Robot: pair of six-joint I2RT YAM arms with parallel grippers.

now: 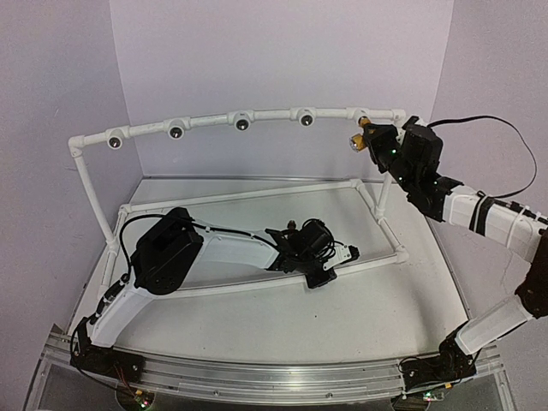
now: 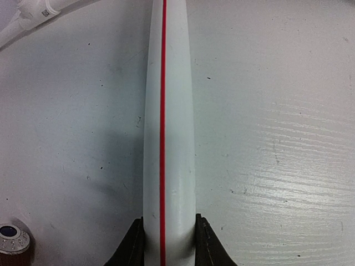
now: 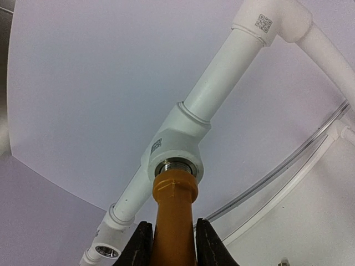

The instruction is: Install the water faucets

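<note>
An orange-brown faucet [image 3: 175,213] points its threaded end into the rightmost tee socket [image 3: 176,151] of the raised white pipe. Some silver metal shows at the socket's mouth; how deep the thread sits cannot be told. Around the faucet's body, my right gripper is shut. From above, the faucet's outlet [image 1: 357,142] sticks out left of the right gripper [image 1: 370,135]. Lower down, my left gripper is shut on the white front pipe [image 2: 178,127] with the red stripe, a finger against each side.
Several other tee sockets along the top pipe are without faucets, one being the neighbouring socket [image 1: 306,118]. A round silver-ended brown piece [image 2: 14,238] shows at the left wrist view's lower left. Bare table [image 1: 257,330] lies in front of the frame.
</note>
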